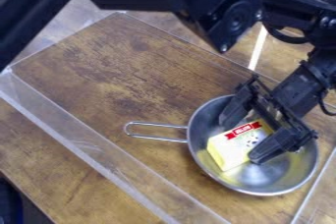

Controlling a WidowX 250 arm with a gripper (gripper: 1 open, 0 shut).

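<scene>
A steel pan (282,179) with a wire handle pointing left sits at the lower right of the camera view. Inside it lies a pale yellow box with a red label (234,145). My black gripper (247,130) reaches down into the pan from the upper right, its fingers open around and over the box, one on the upper left, one to the lower right. Whether they touch the box is hard to tell.
The wooden board (118,81) left of the pan is bare. A clear raised edge (79,149) runs along its lower left side. The arm covers much of the top of the view.
</scene>
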